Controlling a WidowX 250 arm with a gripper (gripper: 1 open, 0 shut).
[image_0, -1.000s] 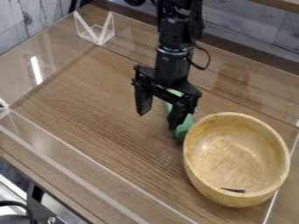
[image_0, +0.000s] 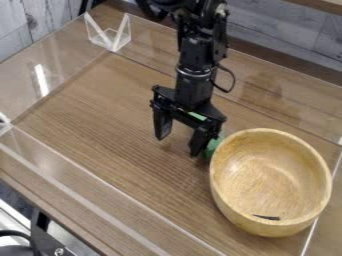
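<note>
My black gripper (image_0: 186, 136) is low over the middle of the wooden table, open, its two fingers spread left and right. A green object (image_0: 211, 142) lies by the right finger, just behind the tan bowl's left rim, partly hidden by the finger. I cannot tell whether the finger touches it. The large tan bowl (image_0: 267, 180) stands at the right front of the table.
A clear wire-like or plastic holder (image_0: 110, 32) sits at the back left. The left and front middle of the table (image_0: 94, 120) are bare. A raised wooden edge runs along the back right.
The gripper has shifted slightly, and its right finger now covers part of the green object differently. The bowl has not visibly moved.
</note>
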